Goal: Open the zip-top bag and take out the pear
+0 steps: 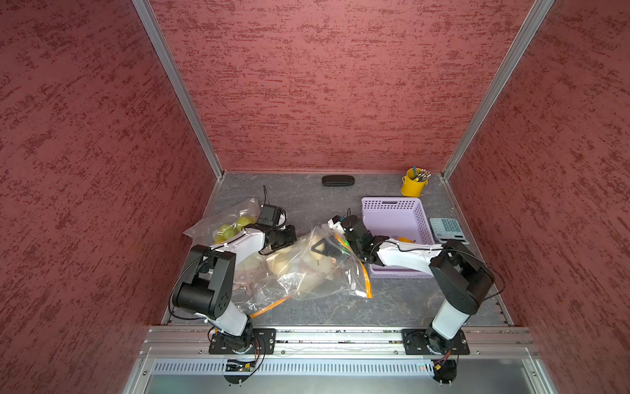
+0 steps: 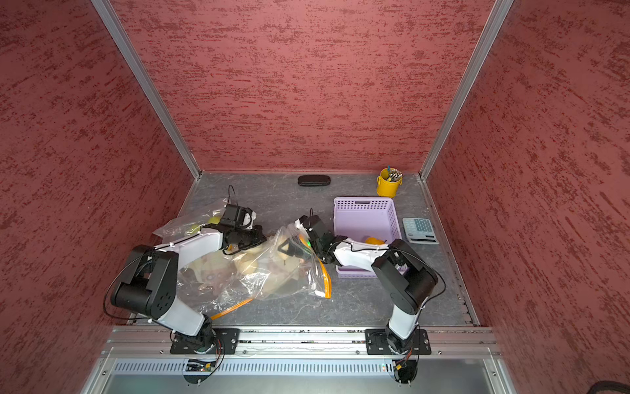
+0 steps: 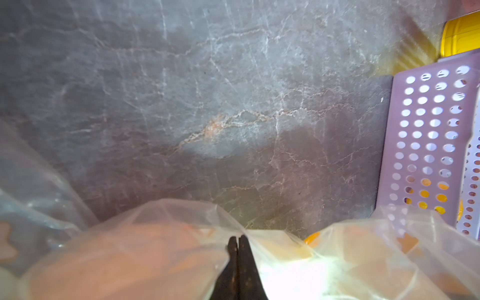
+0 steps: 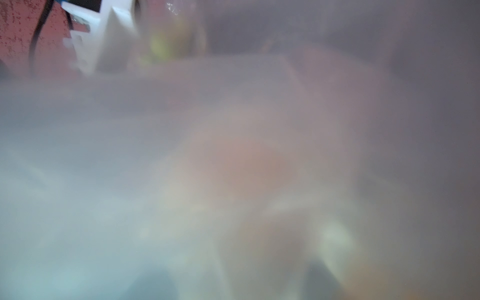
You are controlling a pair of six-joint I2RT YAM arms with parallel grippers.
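The clear zip-top bag [image 1: 295, 282] lies with its orange-edged mouth towards the right, its strip [image 1: 365, 279] hanging loose. Pale, rounded contents [image 1: 282, 262] show through the film. My right gripper [image 1: 319, 254] reaches in at the mouth, under plastic. It appears shut on a pale rounded fruit [image 1: 321, 265]; film blurs the right wrist view too much to confirm a pear. Beside the bag's far edge, my left gripper is shut with its tips against film; whether plastic is pinched there does not show.
At the left, another clear bag holds green fruit [image 1: 226, 233]. A lilac basket [image 1: 393, 203] with an orange item [image 2: 374, 240] stands under my right arm. Further off are a calculator [image 1: 448, 229], a yellow bucket [image 1: 412, 188] and a dark case [image 1: 338, 180]. The back left is clear.
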